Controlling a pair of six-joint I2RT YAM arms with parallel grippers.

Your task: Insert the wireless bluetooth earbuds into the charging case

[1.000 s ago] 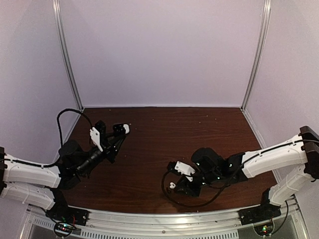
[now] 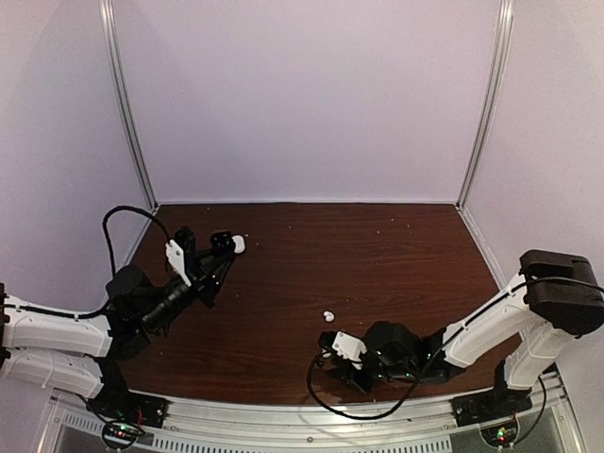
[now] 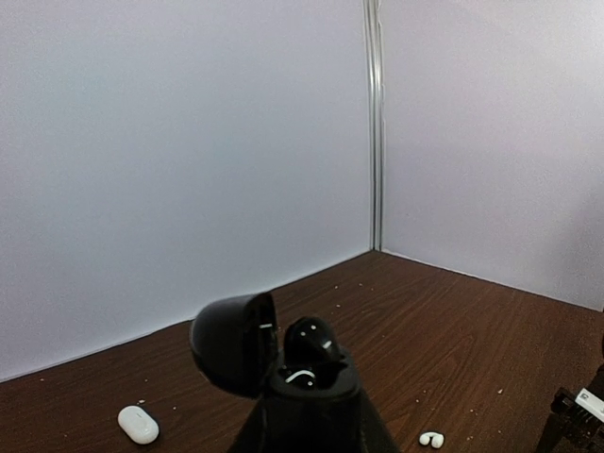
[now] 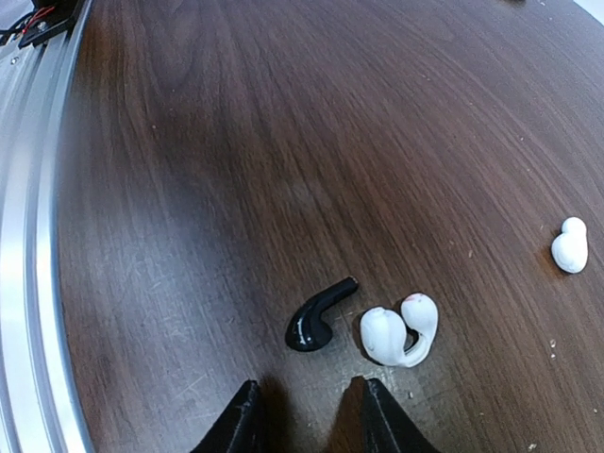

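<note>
My left gripper is shut on the black charging case [image 3: 311,389], held off the table with its lid [image 3: 233,345] flipped open to the left. One rounded black earbud top [image 3: 311,340] shows in the case, and a shiny hollow lies in front of it. On the wood in the right wrist view lies a loose black earbud [image 4: 311,326], stem pointing up and right. My right gripper stands open and low over the table, just short of that earbud, its gap empty.
A white earbud [image 4: 385,338] lies close beside the black one on the right. Farther right is another white earbud [image 4: 569,251]. A white case [image 3: 139,425] lies at the far left. The metal rail [image 4: 38,245] edges the table; the wood beyond is clear.
My right gripper has come nearer the table edge. The left gripper keeps the case nearly still.
</note>
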